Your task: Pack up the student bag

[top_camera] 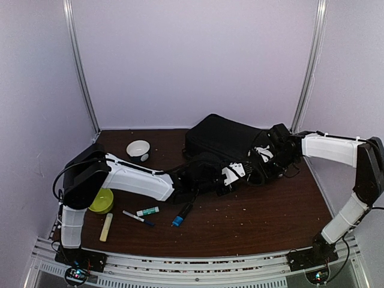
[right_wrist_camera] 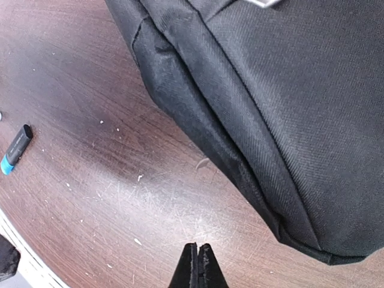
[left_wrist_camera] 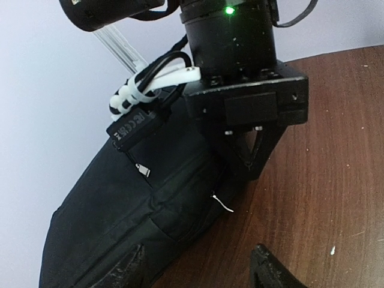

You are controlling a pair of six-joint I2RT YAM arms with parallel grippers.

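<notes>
A black fabric bag [top_camera: 222, 135] lies at the back right of the table; in the left wrist view its side [left_wrist_camera: 114, 210] shows a zipper. My left gripper [top_camera: 243, 174] is beside the bag, fingers apart with nothing seen between them. My right gripper is shut over bare table beside the bag's fabric edge [right_wrist_camera: 240, 150], nothing visible between its fingers. In the top view the two grippers crowd together and hide part of the bag.
Toward the front left lie a blue-capped marker [top_camera: 180, 217], a pen [top_camera: 138, 218], a teal tube [top_camera: 147, 211] and a pale yellow stick [top_camera: 105, 228]. A green bowl [top_camera: 102, 201] and white bowl [top_camera: 138, 150] stand left. The front right is clear.
</notes>
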